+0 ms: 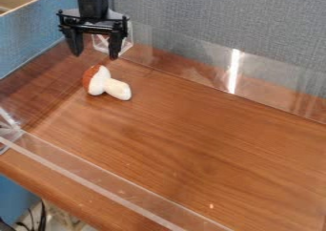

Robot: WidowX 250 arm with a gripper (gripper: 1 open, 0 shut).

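Observation:
The black gripper (94, 52) hangs over the back left corner of the wooden table, its two fingers spread apart with nothing seen between them. Below it and slightly toward the front lies a toy mushroom (107, 83) on its side, with a red cap facing left and a white stem pointing right.
The wooden table (204, 139) is clear across its middle and right. Transparent walls edge it at the back and front, a blue padded panel (29, 46) stands at the left, and a grey textured wall (230, 25) rises behind.

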